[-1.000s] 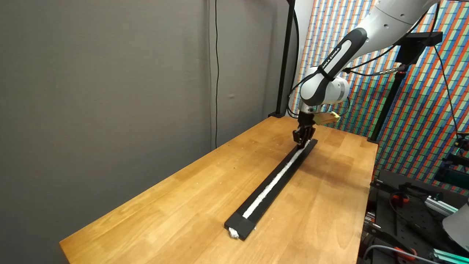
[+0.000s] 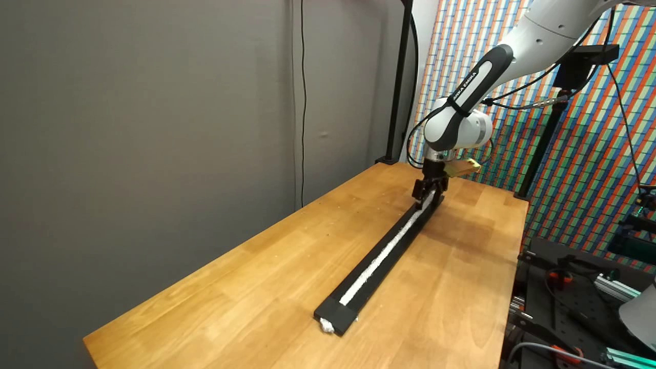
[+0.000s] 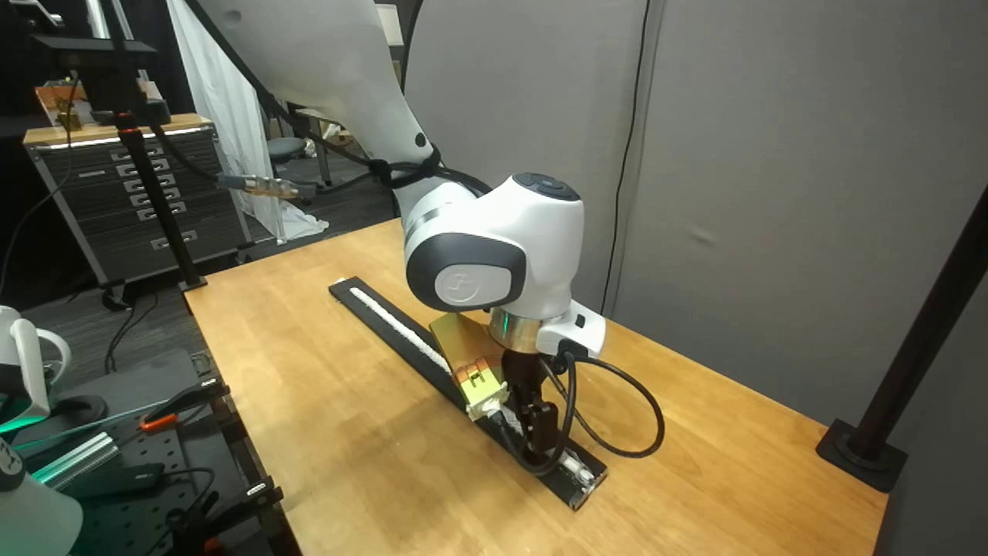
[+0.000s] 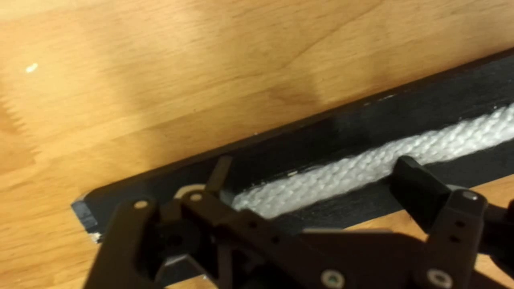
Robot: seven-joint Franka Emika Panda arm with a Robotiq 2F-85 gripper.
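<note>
A white braided rope (image 2: 385, 251) lies in the groove of a long black channel bar (image 2: 336, 311) on the wooden table. One end of the rope pokes out past the near end of the bar in exterior view 1. My gripper is over the opposite end of the bar, its fingers (image 4: 419, 190) spread wide along the rope's length. In the wrist view the rope runs beneath and between the fingertips, lying in the groove and not gripped. Behind the left finger the rope's end part is hidden. Exterior view 2 has the gripper (image 3: 539, 445) low over the bar.
The wooden table (image 2: 246, 295) is clear on both sides of the bar. Black stands (image 3: 861, 454) rise at its corners, and a grey partition (image 2: 154, 123) runs along one long side. A black cable (image 3: 639, 449) loops beside the gripper.
My gripper has shifted slightly to the right and down in exterior view 1, and its fingers look farther apart. The bar and the rope's visible length look unchanged.
</note>
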